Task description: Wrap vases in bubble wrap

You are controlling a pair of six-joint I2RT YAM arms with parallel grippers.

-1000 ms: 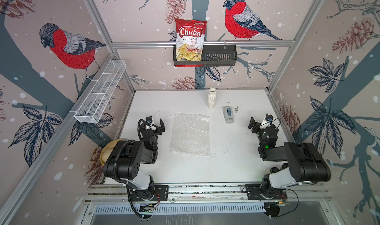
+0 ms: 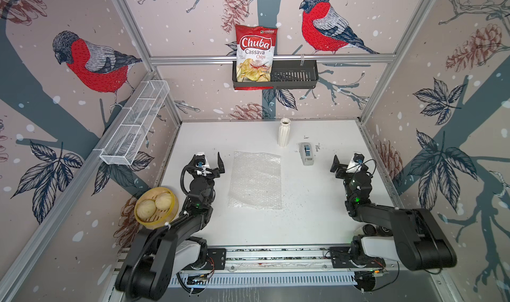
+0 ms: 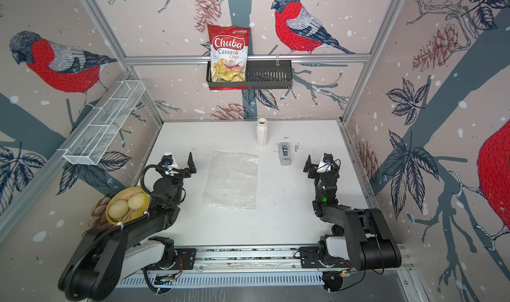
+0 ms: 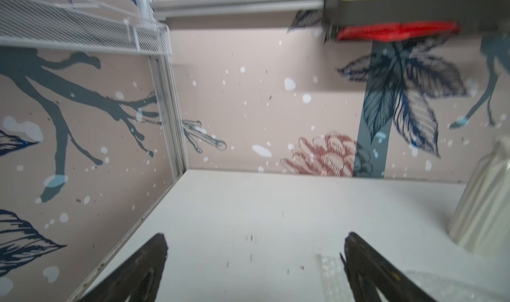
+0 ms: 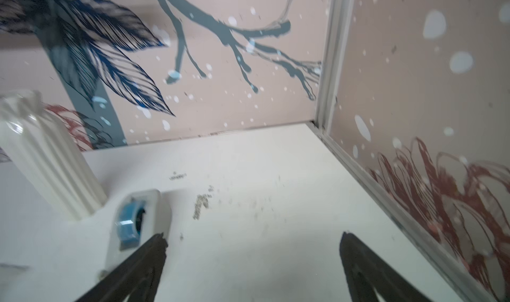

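A white ribbed vase [image 2: 284, 133] stands upright near the table's back edge, a little right of centre. In front of it and to the left, a clear sheet of bubble wrap [image 2: 255, 180] lies flat, with nothing on it. A grey tape dispenser [image 2: 306, 154] with a blue roll rests to the right of the vase. My left gripper is open and empty, left of the wrap. On the table's right side my right gripper is also open, nothing between its fingers; the dispenser and vase show to its left in the right wrist view.
A dark shelf basket [image 2: 294, 78] with a red chips bag [image 2: 256, 54] hangs on the back wall. A white wire rack [image 2: 135, 122] is fixed at left. A bamboo steamer [image 2: 173, 212] with buns sits beside the left arm. The table's front middle is clear.
My left arm has swung outward to the left, its gripper shifting slightly right and forward, and the steamer is more exposed. The right arm has moved slightly. Vase, wrap and dispenser are unmoved.
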